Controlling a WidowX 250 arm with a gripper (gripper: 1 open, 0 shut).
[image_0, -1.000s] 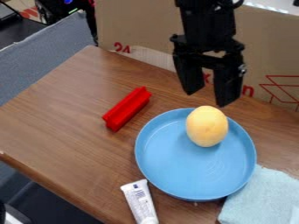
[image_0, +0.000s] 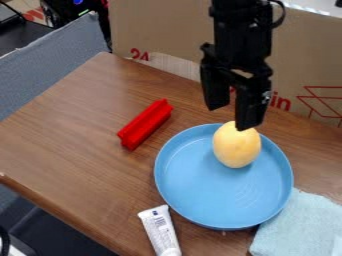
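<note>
My black gripper (image_0: 231, 103) hangs at the top centre, open, its fingers pointing down just above and behind a yellow oval object (image_0: 237, 146). That object sits on the upper middle of a light blue plate (image_0: 201, 195). A red bar-shaped object (image_0: 144, 124) lies on the wooden table to the left of the plate. A white tube (image_0: 159, 233) lies at the plate's lower left, and a pale blue cloth (image_0: 298, 228) at its lower right.
A cardboard box (image_0: 160, 30) stands behind the table (image_0: 67, 145). A grey padded surface (image_0: 40, 70) lies beyond the table's left edge. The left part of the tabletop is otherwise clear.
The gripper has moved slightly down, closer to the yellow object. The objects on the table have not moved.
</note>
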